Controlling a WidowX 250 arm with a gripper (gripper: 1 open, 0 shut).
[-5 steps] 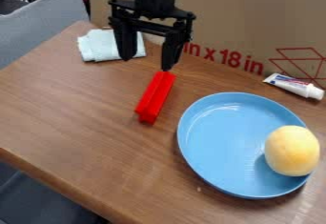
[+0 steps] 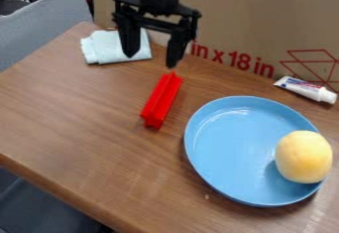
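Note:
My black gripper (image 2: 153, 48) hangs open over the back of the wooden table, nothing between its fingers, above and behind a long red bar (image 2: 162, 100). A folded white cloth (image 2: 103, 49) lies at the back left, partly behind the gripper. A blue plate (image 2: 225, 153) at the front right holds a pale yellow round object (image 2: 303, 157) on its right side. A white toothpaste tube (image 2: 304, 88) lies at the back right.
A cardboard box (image 2: 245, 19) stands along the back of the table (image 2: 79, 118). The table's left part is otherwise clear, bordered by grey fabric (image 2: 34, 49) and a front edge dropping to a dark area below.

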